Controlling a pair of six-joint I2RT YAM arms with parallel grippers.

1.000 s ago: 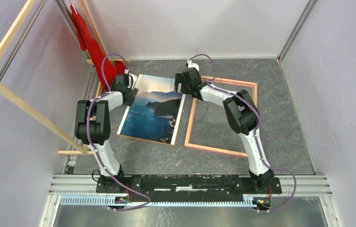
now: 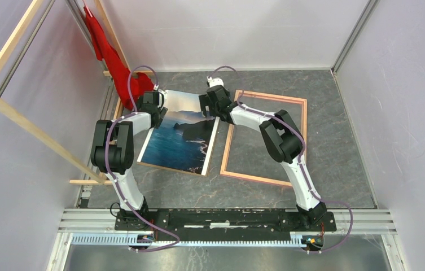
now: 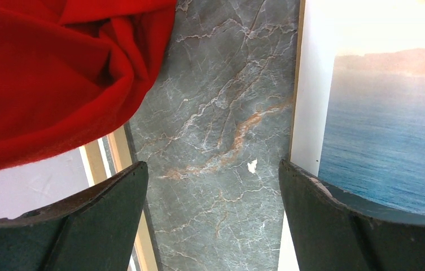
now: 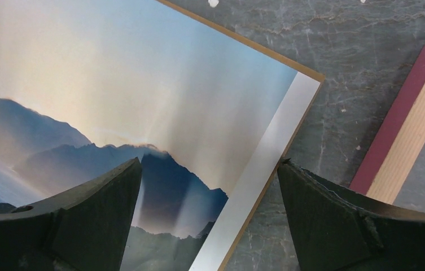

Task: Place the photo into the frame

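The photo [image 2: 167, 141], a seascape with white side strips on a flat panel, lies on the grey floor just left of the empty wooden frame [image 2: 227, 152]. My open left gripper is at the photo's left side; its right finger [image 3: 334, 226] meets or overlaps the panel's left edge, with bare floor between the fingers. At the upper right part of the photo, my right gripper stands open. One finger [image 4: 86, 214] is over the picture and the other [image 4: 340, 226] is by the panel's right edge; whether they touch it I cannot tell.
A red cloth [image 2: 108, 53] hangs from a wooden rack [image 2: 29, 132] on the left, close to my left gripper. Free floor [image 2: 334, 141] lies right of the frame. White walls enclose the back and sides.
My right gripper has moved left over the photo's upper right part. My left gripper has shifted slightly right. The photo's lower end has slid a little left and toward the front.
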